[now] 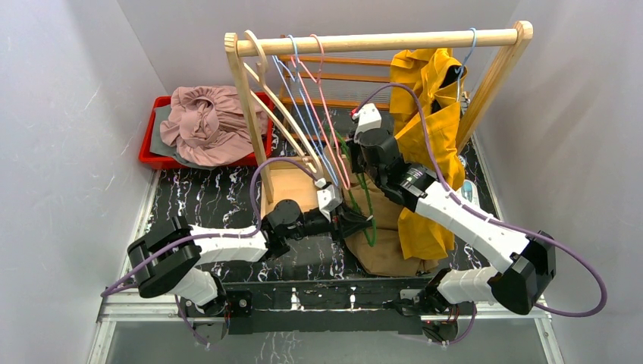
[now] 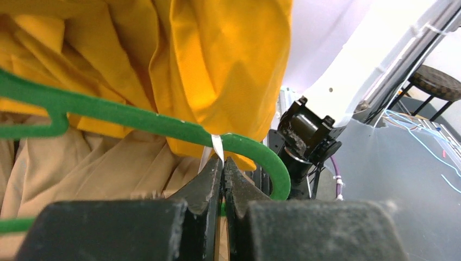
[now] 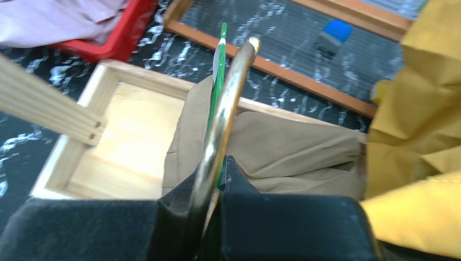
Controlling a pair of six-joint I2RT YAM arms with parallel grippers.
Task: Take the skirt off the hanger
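A green hanger (image 1: 370, 201) hangs low between my two grippers, a white strip on its end in the left wrist view. My left gripper is shut at that strip, by the hanger's rounded end (image 2: 274, 168). My right gripper is shut on the green hanger near its metal hook (image 3: 234, 81). Brown cloth (image 3: 288, 147) lies below in and over a wooden crate (image 3: 130, 73); whether any of it is still on the hanger is unclear.
A wooden rack (image 1: 379, 42) holds several empty hangers and yellow clothing (image 1: 421, 227) at the right. A red bin (image 1: 152, 159) with pink and grey cloth stands at back left.
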